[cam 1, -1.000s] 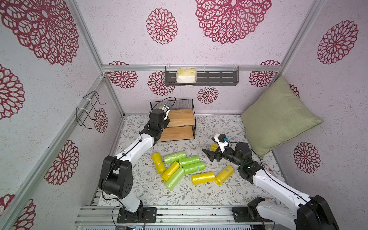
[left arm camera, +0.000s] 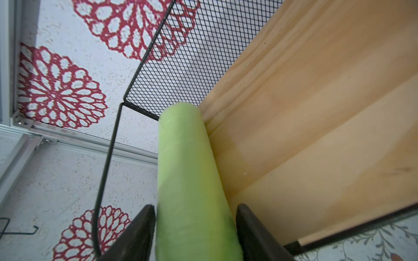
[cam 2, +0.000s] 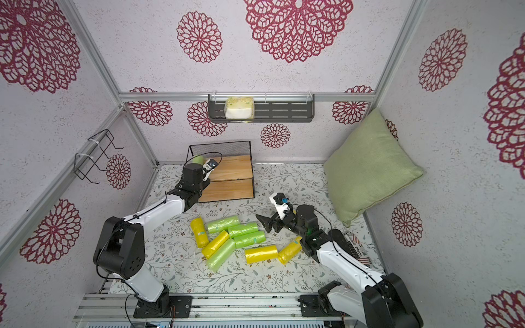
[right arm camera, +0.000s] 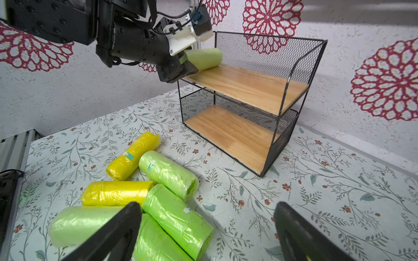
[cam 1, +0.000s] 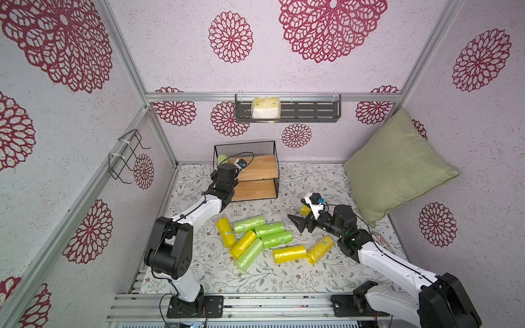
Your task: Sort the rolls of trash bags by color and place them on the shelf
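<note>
A pale green roll (left arm camera: 187, 174) lies along the left end of the upper wooden board (right arm camera: 252, 84) of the black mesh shelf (right arm camera: 317, 56). My left gripper has one finger on each side of this roll, very close to its surface; whether they press on it is unclear. On the table, several green rolls (cam 1: 250, 254) and yellow rolls (cam 1: 289, 253) lie mixed in a loose group. My right gripper (cam 1: 295, 212) stands open and empty above the table, right of that group, with another yellow roll (cam 1: 305, 210) partly hidden behind it.
The lower board (right arm camera: 230, 130) of the shelf is bare, and the upper one is clear right of the roll. A green cushion (cam 1: 393, 169) leans at the right wall. Above hangs a dark rack (cam 1: 311, 112) holding a wrapped package (cam 1: 266, 108).
The left gripper has shifted slightly and lowered at the shelf's upper left end, where the green roll shows more clearly now. Its fingers have let go of this roll and dropped it on the upper board. The right arm and the rolls on the table have barely moved.
</note>
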